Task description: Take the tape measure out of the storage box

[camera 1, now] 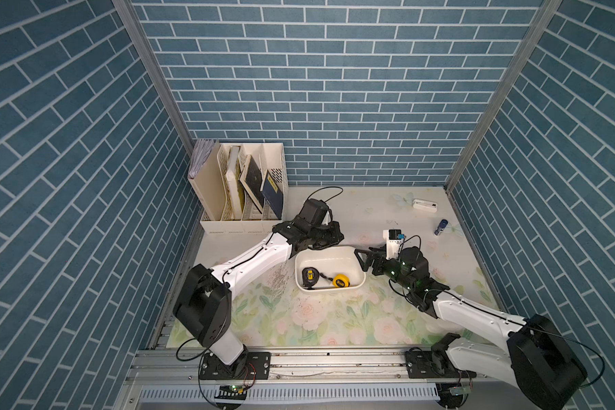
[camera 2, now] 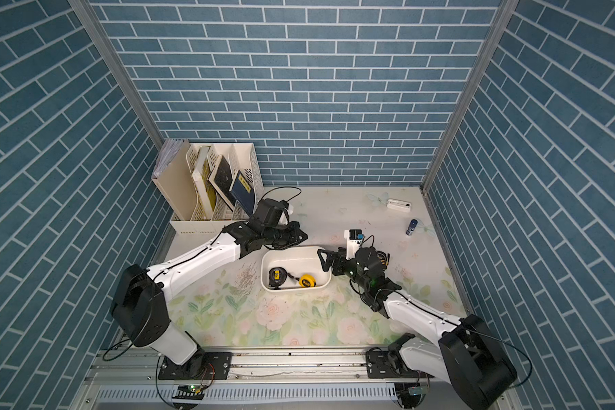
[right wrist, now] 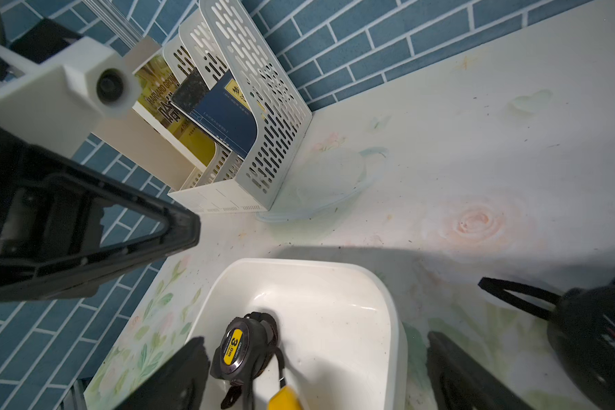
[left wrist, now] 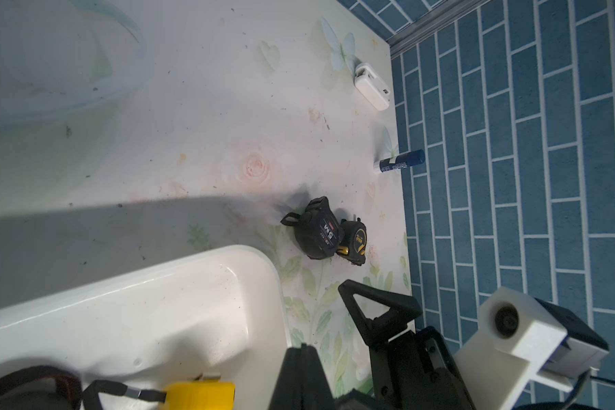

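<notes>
The white storage box (camera 1: 331,263) holds a black tape measure (camera 1: 310,276) with a yellow label and a yellow tape measure (camera 1: 341,281). Two further black tape measures (left wrist: 319,230) lie on the table right of the box, largely hidden by the right arm in the top left view. My left gripper is above the box's back edge, shut, with nothing seen between its fingers. My right gripper (camera 1: 363,259) hovers at the box's right end, open and empty, its fingertips blurred at the bottom of the right wrist view.
A white file rack (camera 1: 216,220) with books and folders stands at the back left. A white object (camera 1: 424,205) and a blue marker (camera 1: 441,226) lie at the back right. The table's back middle is clear.
</notes>
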